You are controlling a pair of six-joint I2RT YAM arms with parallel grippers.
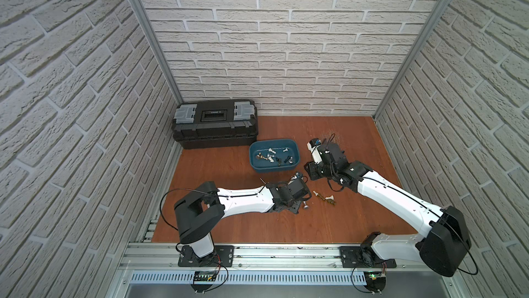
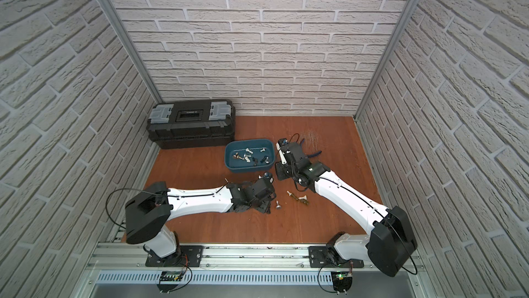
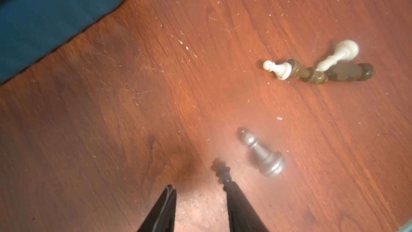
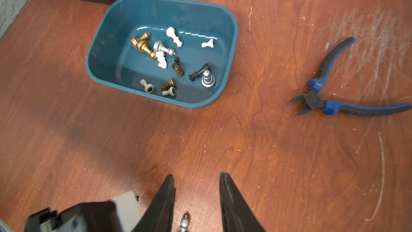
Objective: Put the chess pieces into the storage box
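Note:
The blue storage box (image 4: 107, 38) holds several white, black, gold and silver chess pieces. My left gripper is open low over the table, near a lying black piece (image 3: 224, 174); a silver pawn (image 3: 268, 161) lies beside it. Farther right lie small white pieces (image 3: 281, 71) (image 3: 343, 51) and brown pieces (image 3: 313, 76) (image 3: 352, 72) in a cluster. My right gripper hangs right of the box over the table, fingers parted, a silver piece seen between them on the table below.
Blue-handled cutters (image 4: 317, 86) lie right of the box. A black toolbox (image 1: 215, 138) stands at the back left. The table (image 1: 204, 165) is bare at left.

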